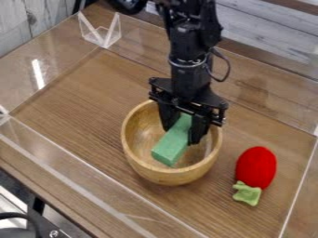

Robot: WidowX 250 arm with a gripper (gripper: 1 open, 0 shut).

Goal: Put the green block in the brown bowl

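The brown bowl (132, 139) stands on the table, a little below the middle of the view. Inside its rim is the green block (173, 147), tilted, its lower end toward the bowl's front left. Whether it touches the bowl's bottom is not clear. My black gripper (184, 118) reaches down from above over the bowl's back part, its fingers around the block's upper end. That end is partly hidden, and I cannot tell whether the fingers still press on it.
To the bowl's right lies a red strawberry-like object (256, 167) with a green top. A clear angular object (100, 30) stands at the back left. Dark cables (22, 221) lie at the lower left. The table's left side is free.
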